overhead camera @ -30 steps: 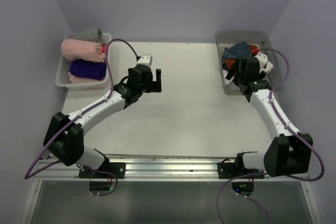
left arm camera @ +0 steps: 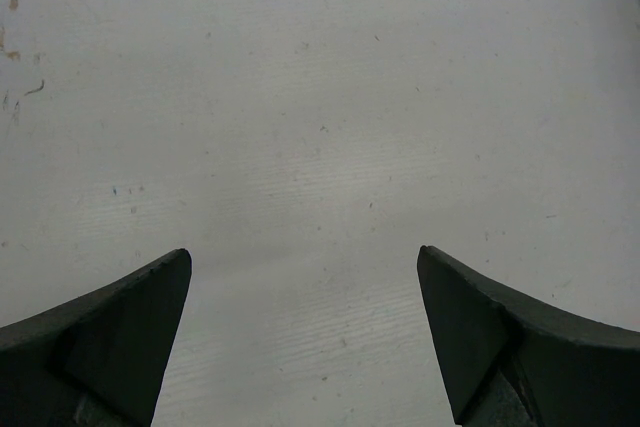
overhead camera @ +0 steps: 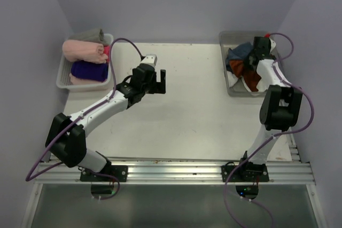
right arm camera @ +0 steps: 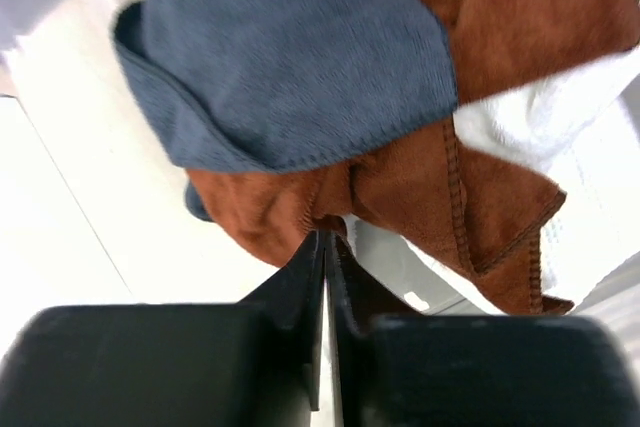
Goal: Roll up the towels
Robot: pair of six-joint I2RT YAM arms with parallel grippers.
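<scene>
Crumpled towels fill the grey bin [overhead camera: 223, 44] at the back right: a dark blue one [overhead camera: 240, 52], a rust-brown one [overhead camera: 236, 68] and white ones [overhead camera: 232, 79]. My right gripper [overhead camera: 254, 61] is down over this pile. In the right wrist view, its fingertips come together just below the fold of the brown towel [right arm camera: 400, 192], with the blue towel [right arm camera: 300, 57] beyond and white cloth [right arm camera: 590, 217] to the right. Whether any cloth is pinched at the tips is hidden. My left gripper [overhead camera: 161, 81] stands open and empty over bare table, its fingers [left arm camera: 130, 347] wide apart.
At the back left, a white bin [overhead camera: 63, 78] holds rolled towels, among them a pink roll [overhead camera: 83, 50], a purple roll [overhead camera: 90, 70] and a grey roll [overhead camera: 91, 36]. The white table [overhead camera: 187, 116] is clear between the bins.
The right arm has reached farther back over the grey bin, and its gripper has gone from open to drawn together among the towels. The left arm has barely moved.
</scene>
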